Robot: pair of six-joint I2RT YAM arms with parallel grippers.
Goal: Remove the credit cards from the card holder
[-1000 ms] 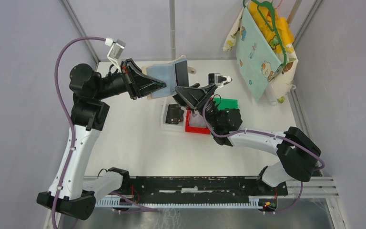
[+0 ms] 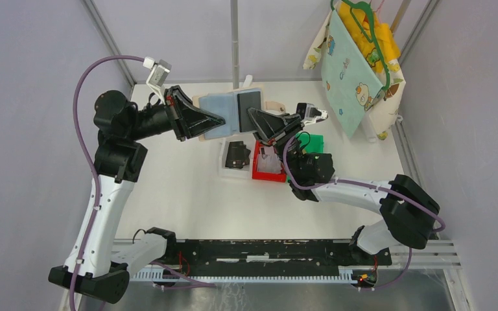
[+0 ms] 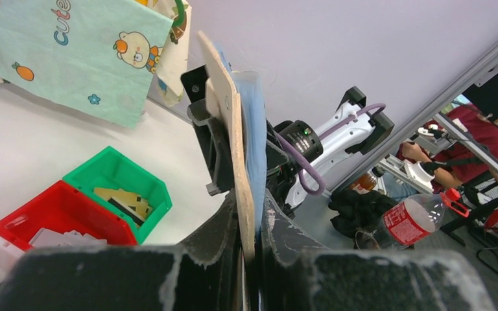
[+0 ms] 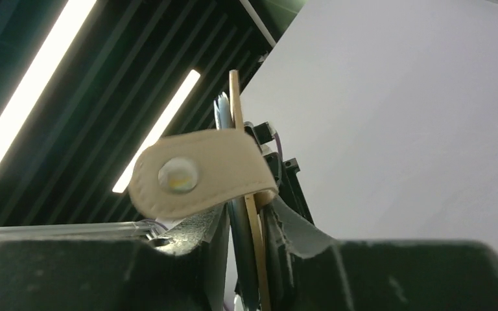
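The card holder, beige with light-blue sleeves and a dark panel, is held upright in the air. My left gripper is shut on it, pinching it edge-on in the left wrist view. From the other side, my right gripper has its fingers around the dark-panel end; in the right wrist view the holder stands between them, with its snap strap in front. Whether those fingers grip tightly is hard to see. Individual cards cannot be made out.
Below are a white box, a red box and a green box with small items inside. A cloth bag stands at the back right. The table is clear at the left and front.
My right gripper has moved right. My left gripper and the holder have dipped slightly in the top view.
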